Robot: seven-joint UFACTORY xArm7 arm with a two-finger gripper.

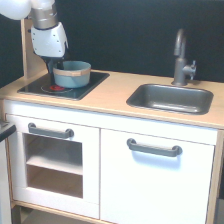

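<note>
A blue-grey pot (73,76) stands upright on the black cooktop (40,88), towards its back right. My white arm reaches down from the top left, and the dark gripper (52,76) is low beside the pot's left side. Whether its fingers touch the pot, or whether they are open or shut, is too small and dark to make out. Part of a red burner mark (57,88) shows just below the gripper, left of the pot.
A steel sink (172,98) and its tall faucet (180,58) occupy the right half of the wooden counter (112,90). Bare counter lies between cooktop and sink. Below are a windowed oven door (54,170) and a white cabinet door (150,180), both with dark handles.
</note>
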